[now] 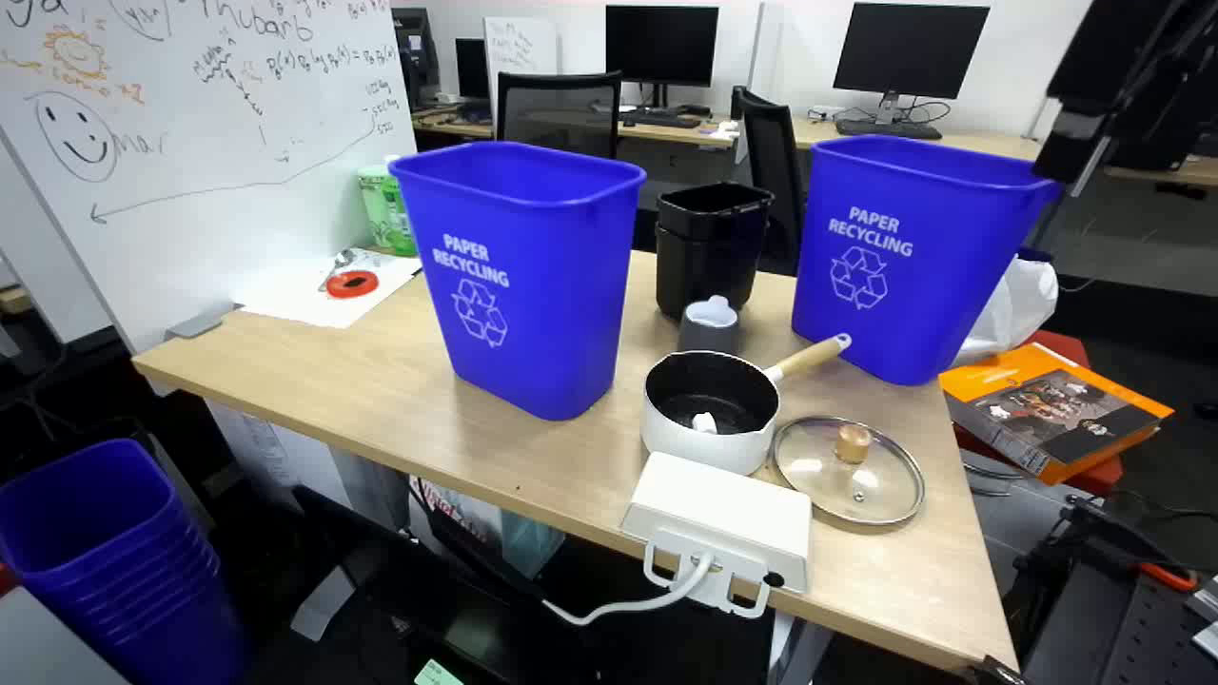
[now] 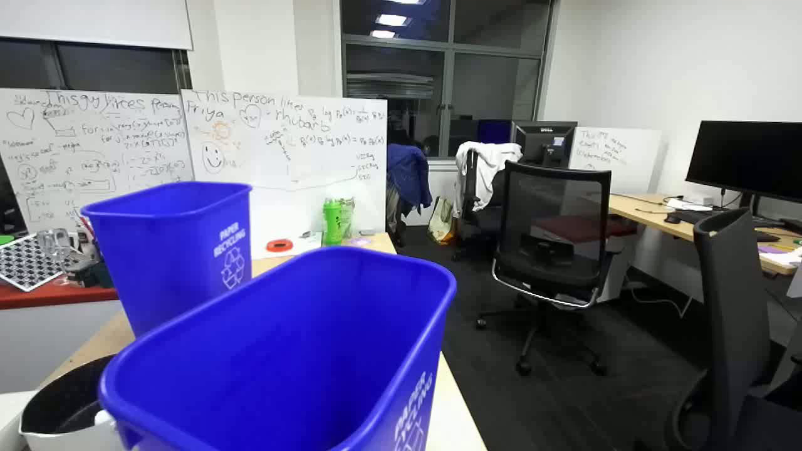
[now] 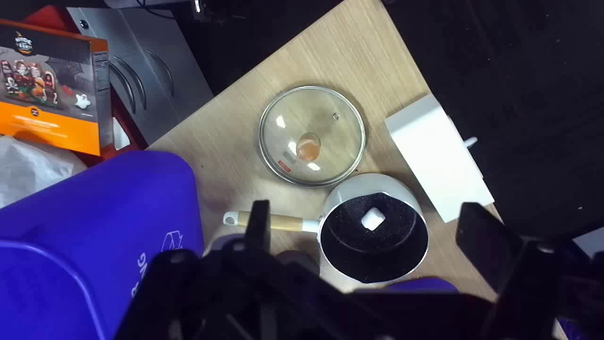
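A white saucepan (image 1: 705, 445) with a black inside and a wooden handle (image 1: 811, 359) stands on the table. Inside it lies a small white object (image 3: 373, 218). The round glass lid (image 3: 312, 136) with a wooden knob rests flat on the tabletop beside the pan. In the wrist view my gripper is open, its dark fingers spread wide and nothing gripped; it hangs above the table with the pan visible between the fingers. At the upper right of exterior view 1 part of the dark arm shows.
Blue recycling bins (image 1: 537, 285) flank a black bin (image 1: 710, 245) and a grey cup (image 1: 709, 329). A white box (image 1: 721, 508) sits by the table's front edge, near the pan. An orange box (image 1: 1052, 409) is off the table's right side. The table's left front is clear.
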